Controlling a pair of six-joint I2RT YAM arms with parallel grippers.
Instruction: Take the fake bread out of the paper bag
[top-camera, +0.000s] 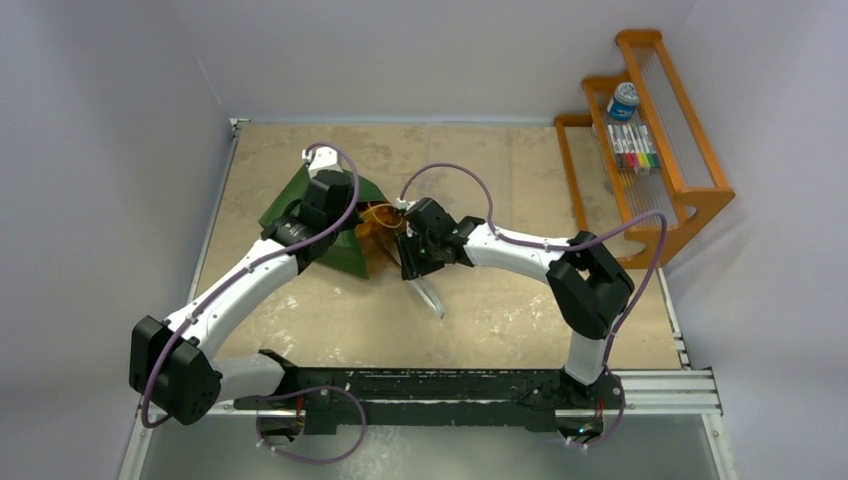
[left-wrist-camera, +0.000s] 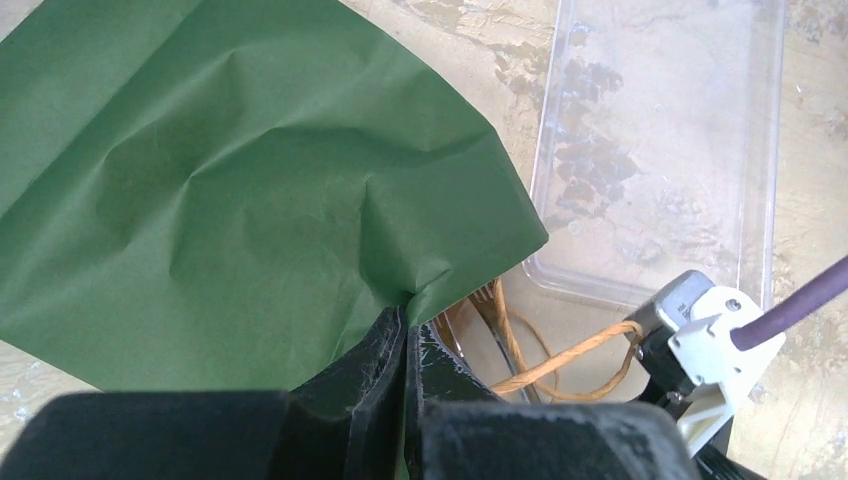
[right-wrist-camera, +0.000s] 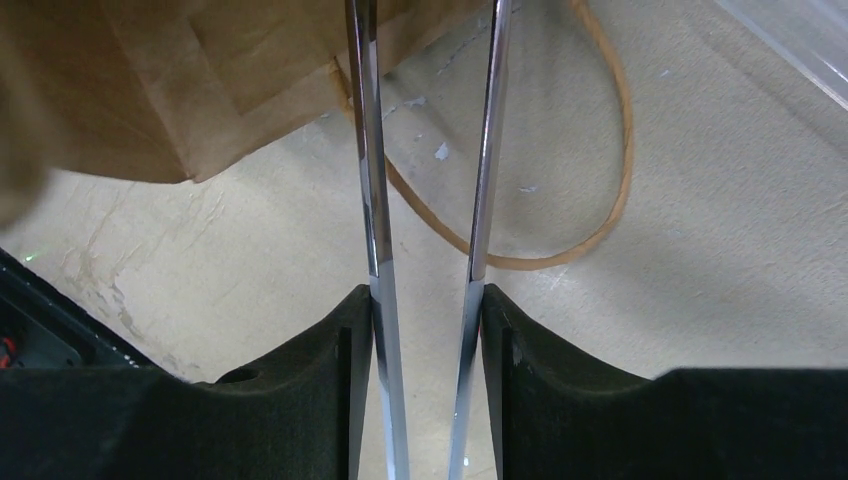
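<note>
The paper bag (top-camera: 345, 250), green outside and brown inside, lies on its side with its mouth facing right. My left gripper is shut on the green edge of that mouth, where the paper puckers. Between the fingers of my right gripper are metal tongs (right-wrist-camera: 374, 190), with one finger pad against each arm. The fork-like tips of the tongs (left-wrist-camera: 487, 300) reach the bag's mouth, partly under the green edge. In the top view their pale tail end (top-camera: 430, 300) sticks out toward the front. No bread can be made out; the bag's inside is mostly hidden.
A twisted cord handle (left-wrist-camera: 565, 360) loops out of the bag beside my right gripper. A clear plastic box (left-wrist-camera: 660, 130) lies behind it on the table. At the right stands a wooden shelf (top-camera: 690, 160) with markers. The front middle of the table is free.
</note>
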